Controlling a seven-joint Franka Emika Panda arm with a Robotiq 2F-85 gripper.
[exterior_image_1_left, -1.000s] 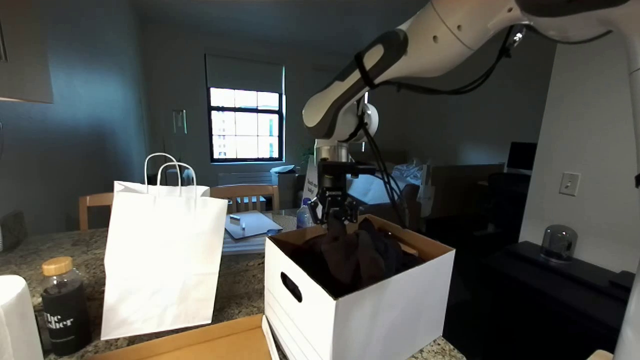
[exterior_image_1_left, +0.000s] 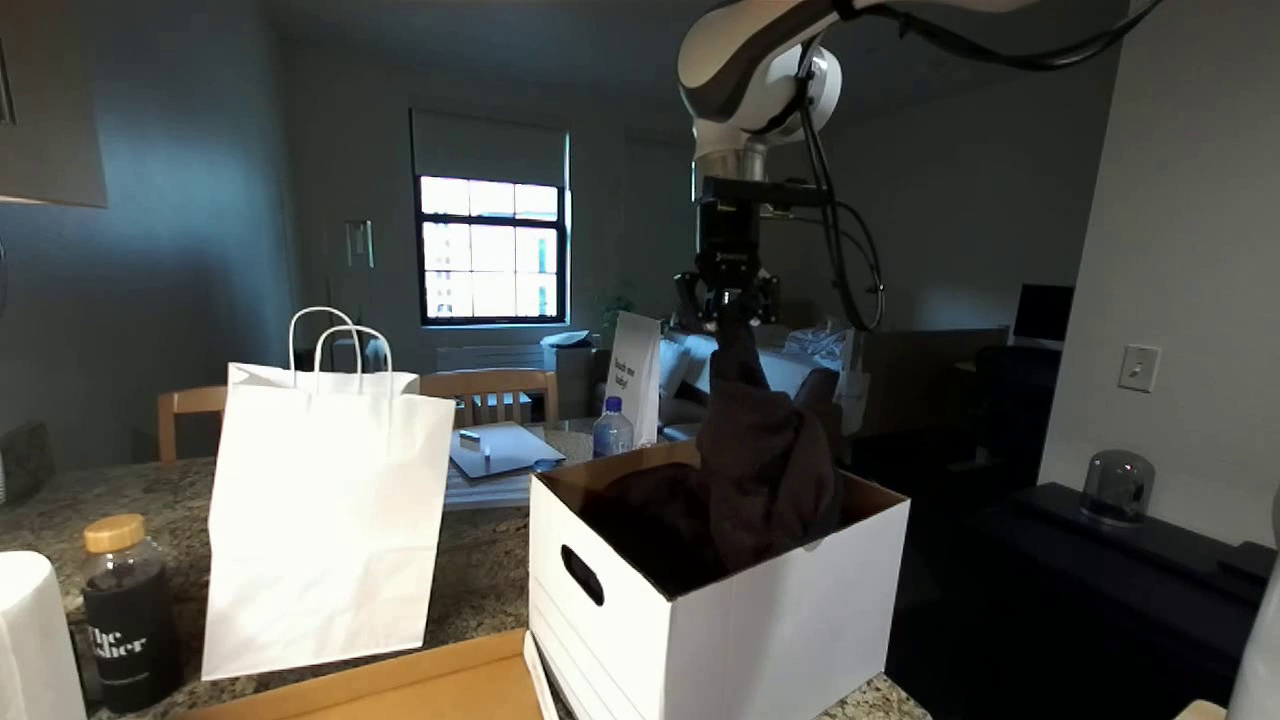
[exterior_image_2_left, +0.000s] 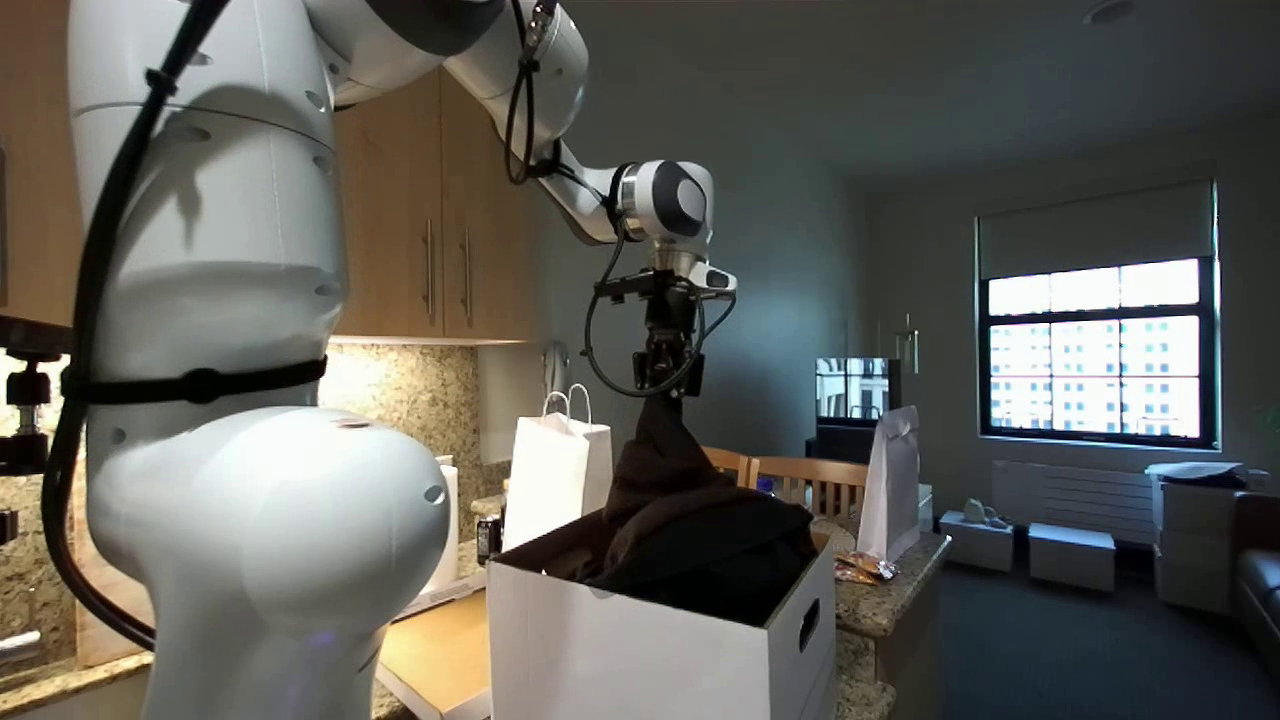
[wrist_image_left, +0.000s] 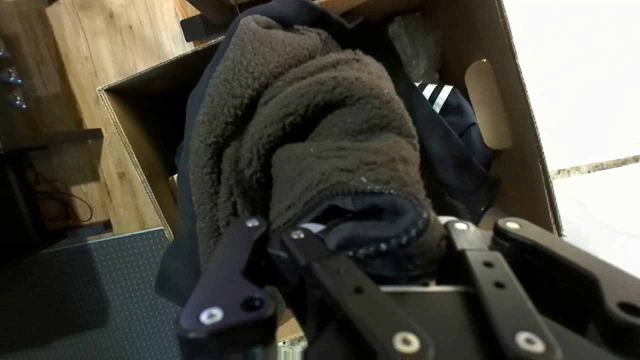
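Observation:
My gripper (exterior_image_1_left: 727, 318) is shut on a dark brown, fleece-lined garment (exterior_image_1_left: 768, 468) and stands above a white cardboard box (exterior_image_1_left: 780, 642). Bunched at the top, the cloth hangs from the fingers, and its lower part is still inside the box. In exterior view 2 the garment (exterior_image_2_left: 672, 480) forms a peak below the gripper (exterior_image_2_left: 666, 390) and spreads wide over the box opening. Its fuzzy brown lining (wrist_image_left: 336, 114) and a dark folded edge fill the middle of the wrist view. The fingertips are buried in the cloth there.
Other dark clothing with white stripes (wrist_image_left: 441, 99) and clear plastic (wrist_image_left: 417, 48) lie in the box. A cardboard lid (exterior_image_1_left: 396, 684), a white paper bag (exterior_image_1_left: 330, 528) and a dark bottle (exterior_image_1_left: 126, 624) stand left of the box. Behind is a water bottle (exterior_image_1_left: 612, 430).
My gripper has risen and shifted right in exterior view 1, drawing the garment up out of the box's opening. The box, bag and lid have stayed put.

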